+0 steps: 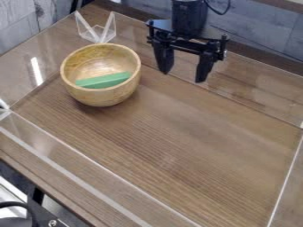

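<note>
A black robot gripper (187, 55) hangs from the top centre over the wooden table, to the right of a yellow bowl (83, 64). A green oblong object (104, 82) lies inside the bowl. The gripper's fingers are open.
The wooden table (166, 151) is clear across the middle, front and right. A clear acrylic stand with angled panels (97, 27) is at the back left. Black cables show at the lower left edge.
</note>
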